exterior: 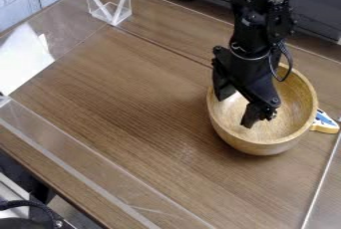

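The black gripper (245,100) reaches down from the top of the view into a light wooden bowl (270,141) on the right of the table. Its fingers stand apart, open, low inside the bowl over its left and middle part. Whether they touch the bowl's bottom cannot be told, and part of the bowl's inside is hidden behind the gripper.
A small blue and white object (324,122) lies against the bowl's right side. A clear acrylic holder (110,6) stands at the back left, and a white sheet (19,59) lies at the left edge. The middle and front left of the wooden table (120,114) are clear.
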